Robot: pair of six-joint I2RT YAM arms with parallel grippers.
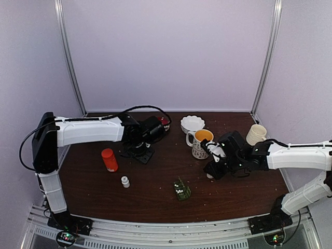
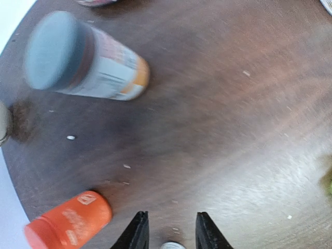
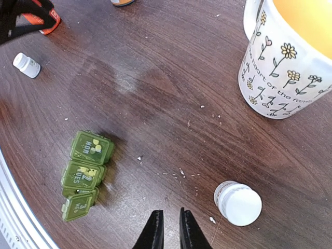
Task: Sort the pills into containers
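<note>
A green pill organizer (image 1: 181, 189) lies near the front middle; in the right wrist view its lidded compartments (image 3: 91, 148) show. A small white bottle (image 1: 125, 182) stands left of it, near a red bottle (image 1: 109, 160). My left gripper hangs over the table above these bottles, fingers apart with nothing between them; a larger blurred jar (image 2: 104, 67) lies within its view. My right gripper is low at the right, fingertips close with nothing visible between, beside a white-capped bottle (image 3: 239, 204). Small pale specks lie on the wood; whether they are pills is unclear.
A floral mug (image 1: 200, 150) stands behind my right gripper, a white fluted bowl (image 1: 192, 122) behind it, a cream cup (image 1: 256, 134) at the back right. A red can (image 1: 164, 121) is mostly hidden by the left arm. The front middle-left is fairly clear.
</note>
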